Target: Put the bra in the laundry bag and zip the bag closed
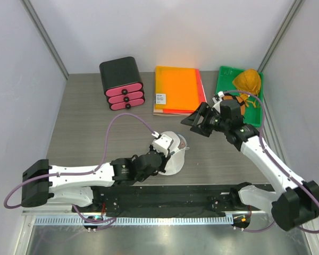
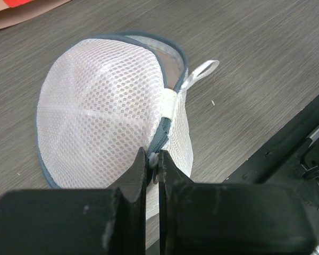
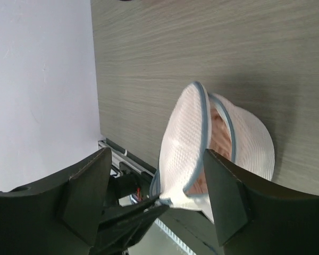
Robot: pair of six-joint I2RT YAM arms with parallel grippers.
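Observation:
The white mesh laundry bag (image 1: 173, 164) with grey trim stands on the table, front centre. Between its zipped edges is a gap at one end, where tan cloth (image 3: 219, 141) shows, seemingly the bra; most of it is hidden by the mesh. My left gripper is shut on the bag's grey zip edge, close to a small metal piece that looks like the slider. A white loop (image 2: 201, 73) sticks out beside the gap. My right gripper (image 1: 193, 122) hangs open to the upper right of the bag, its fingers (image 3: 87, 186) apart with nothing held.
At the back stand a black box with pink drawers (image 1: 125, 93) and an orange folder (image 1: 178, 90). A green basket (image 1: 224, 79) holding orange and mustard items sits back right. Bare table (image 1: 80, 122) lies to the left.

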